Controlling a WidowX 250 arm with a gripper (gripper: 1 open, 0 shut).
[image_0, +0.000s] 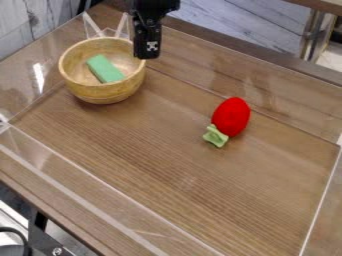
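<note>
A light wooden bowl (83, 88) sits at the left of the table with a pale green block (106, 69) inside it. My black gripper (147, 48) is above the table just beyond the bowl's upper right; whether anything is between its fingers is too small to tell. A red strawberry-like object (230, 116) with a green leafy end lies on the right half of the table.
The wooden table (160, 190) is bare across its front and middle. A pale wall stands at the back left, and a wooden shelf edge (319, 7) is at the top right.
</note>
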